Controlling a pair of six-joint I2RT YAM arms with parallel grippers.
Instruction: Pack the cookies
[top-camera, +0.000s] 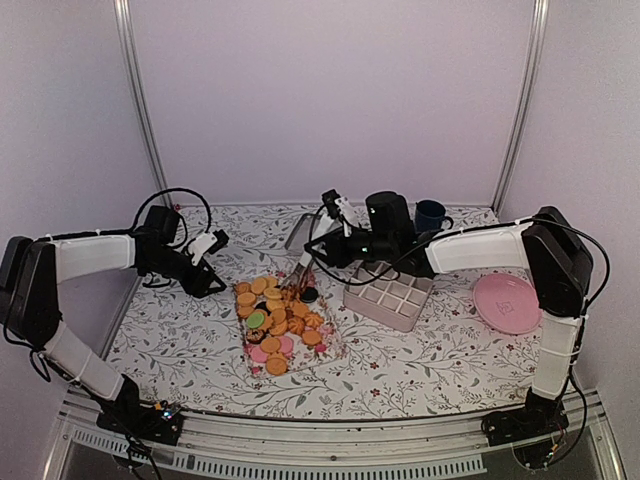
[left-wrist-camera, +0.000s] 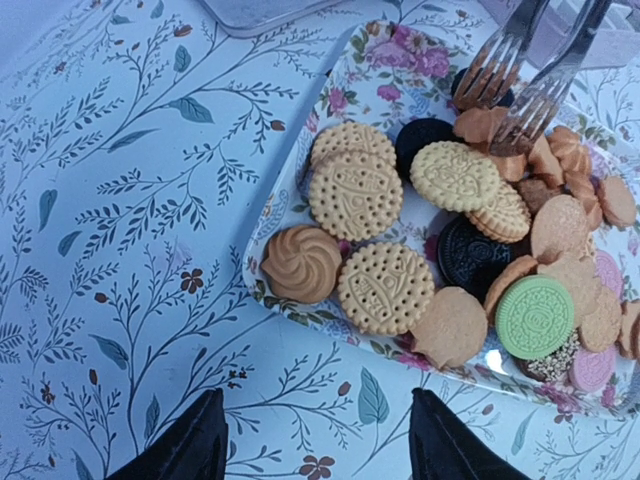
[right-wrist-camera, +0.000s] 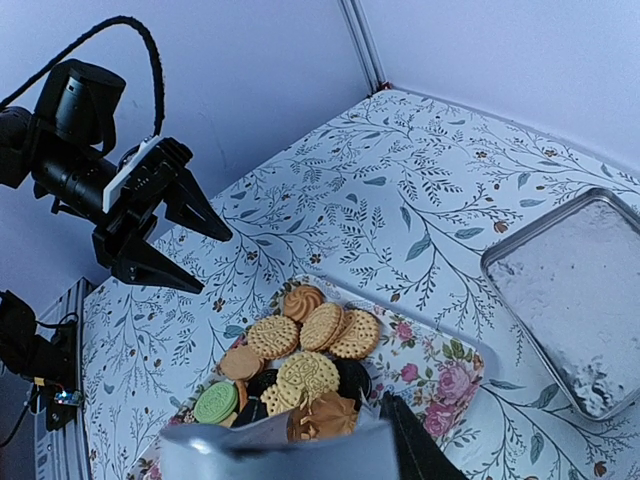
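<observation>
A floral tray (top-camera: 318, 362) of mixed cookies lies mid-table. Metal tongs (left-wrist-camera: 545, 100) reach down from my right gripper (top-camera: 318, 252), which is shut on them above the tray's back right part. The fork-like tong ends stand around brown swirl cookies (left-wrist-camera: 484, 124); whether they pinch one cannot be told. The blurred tongs (right-wrist-camera: 280, 455) hide part of the tray in the right wrist view. My left gripper hangs left of the tray, open and empty. Right of the tray stands a pale box (top-camera: 405, 316) with compartments, partly under the right arm.
A metal tray (right-wrist-camera: 580, 300) lies behind the cookies. Far to the right are a pink plate (top-camera: 506, 304) and a dark blue mug (top-camera: 430, 216). The table's front strip is clear.
</observation>
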